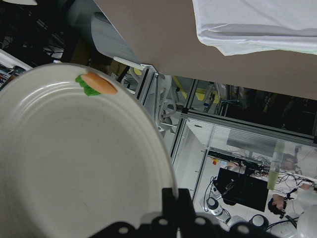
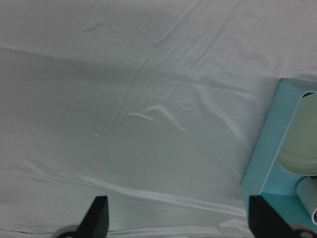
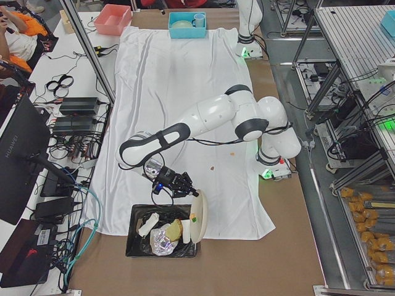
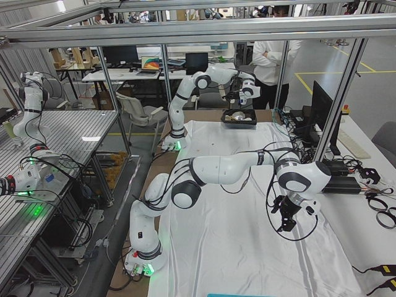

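Note:
A cream plate [image 3: 199, 216] with orange and green food scraps on it is held at its rim by my left gripper [image 3: 191, 190], above the right end of a black bin [image 3: 134, 246] holding crumpled foil [image 3: 162, 243], white pieces and a yellow item. In the left wrist view the plate [image 1: 74, 158] fills the lower left, tilted steeply. My right gripper stands open over the white cloth [image 2: 148, 99], nothing between its fingers, beside a light blue box [image 2: 267, 144] containing a pale green plate [image 2: 299, 139] and a cup [image 2: 309, 193].
A pink box [image 3: 113, 20] is on the side table at the back left, among cables and electronics. The middle of the white cloth is mostly clear. Metal frame posts stand along both sides, and brown board [image 3: 284, 240] borders the cloth.

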